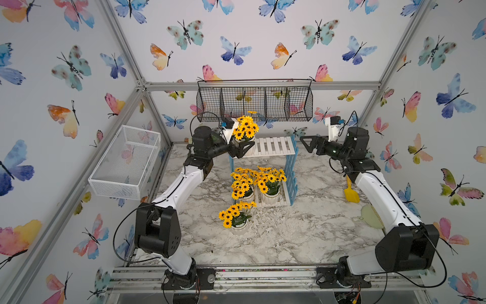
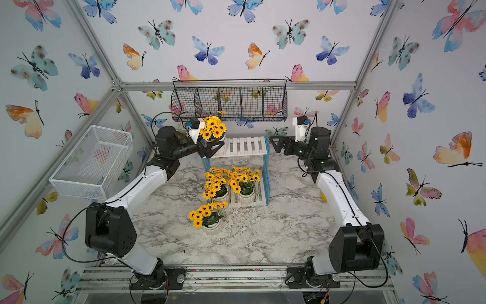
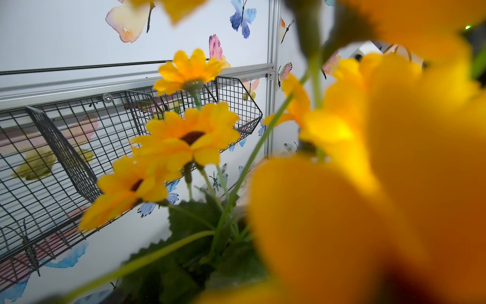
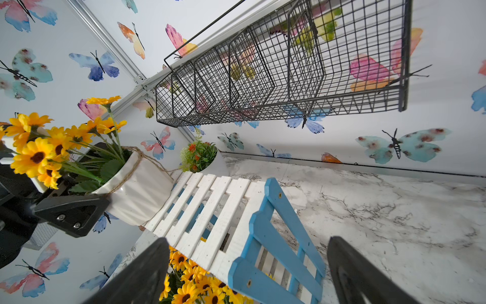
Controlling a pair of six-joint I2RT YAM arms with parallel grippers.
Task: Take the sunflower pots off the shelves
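My left gripper [image 1: 242, 148] is at a sunflower pot on the left end of the top shelf [image 1: 273, 146]; flowers fill the left wrist view, hiding its fingers there. Whether it grips the pot is unclear. Two sunflower pots [image 1: 243, 185] [image 1: 270, 187] stand on the lower shelf, and a third pot [image 1: 234, 220] stands on the table in front. My right gripper [image 2: 278, 143] hangs open to the right of the white-and-blue shelf, empty.
A black wire basket [image 1: 253, 101] hangs on the back wall. A white mesh basket [image 1: 116, 187] is at the left. A small green plant [image 4: 215, 164] stands behind the shelf. A yellow shovel [image 1: 351, 192] lies at the right. The front table is mostly clear.
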